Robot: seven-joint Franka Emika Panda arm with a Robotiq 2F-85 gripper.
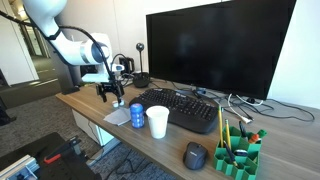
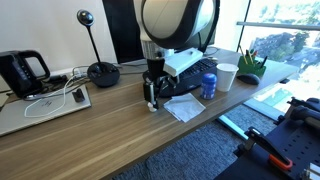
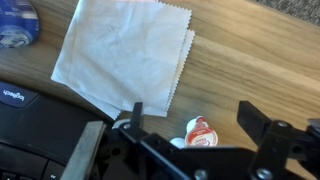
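Note:
My gripper is open over the wooden table, its black fingers wide apart. Between and just below the fingertips in the wrist view shows a small white bottle-like item [image 3: 200, 131] with an orange-red patch on top. The same small item [image 2: 153, 106] stands on the table beneath the gripper [image 2: 150, 94] in exterior view 2, partly covered by it. A white folded cloth [image 3: 125, 50] lies flat beside it, clear of the fingers. From exterior view 1 the gripper [image 1: 110, 92] hangs low at the table's left end, close to the small item [image 1: 117, 102].
A blue can [image 1: 137, 116] and a white cup [image 1: 157, 122] stand near the front edge. Behind them lie a black keyboard [image 1: 180, 109] and a monitor [image 1: 220, 45]. A kettle [image 2: 25, 72] sits at the left end, with a closed silver laptop before it.

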